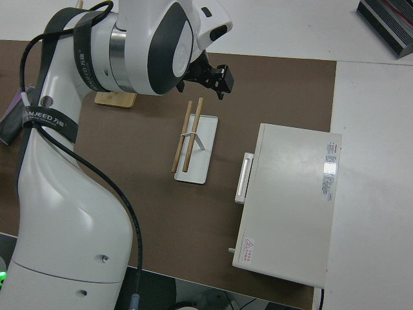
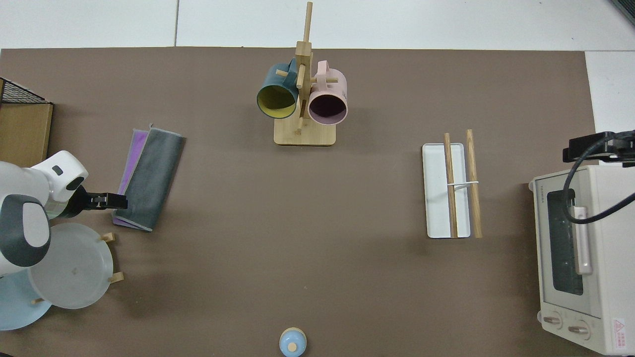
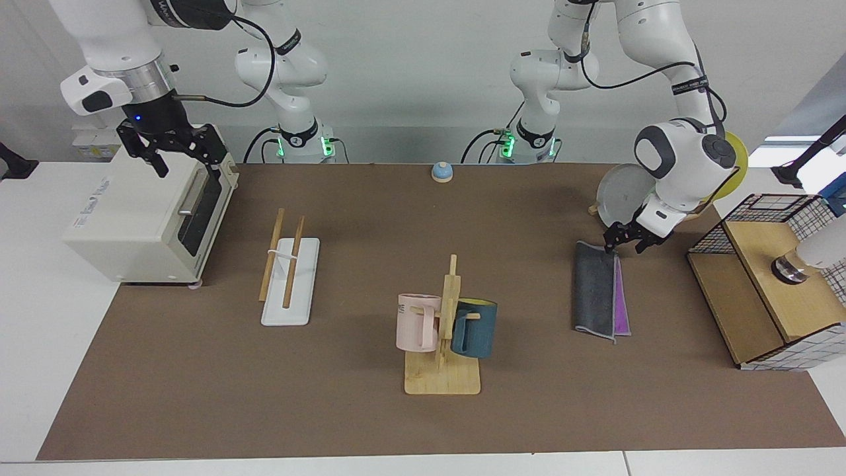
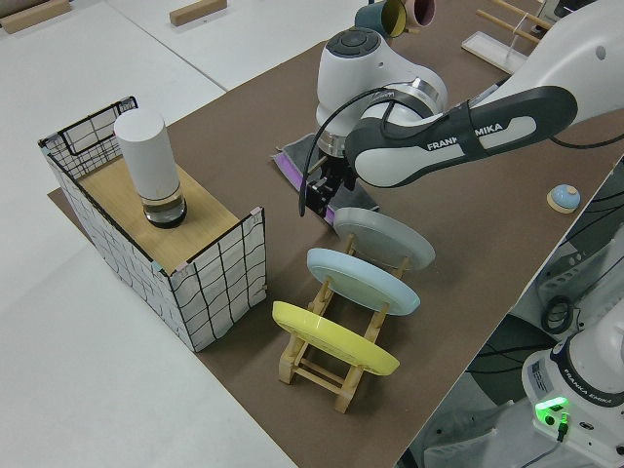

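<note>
A grey cloth [image 2: 152, 175] with a purple layer [image 3: 620, 305] beneath lies on the brown mat at the left of the top view. My left gripper [image 2: 119, 201] hangs at the cloth's near end, above or beside it; whether its fingers are open or shut cannot be made out. My right gripper [image 3: 182, 155] is raised over the white oven [image 2: 607, 267] on the other side; whether it is open or shut is unclear.
A rack of plates [image 2: 71, 267] stands beside the left arm, with a wire-sided shelf [image 3: 753, 301] nearby. A mug tree holds two mugs [image 2: 327, 101]; a white stand with wooden rods [image 2: 434, 190] and a small blue object [image 2: 292, 339] sit apart. The mat's middle is clear.
</note>
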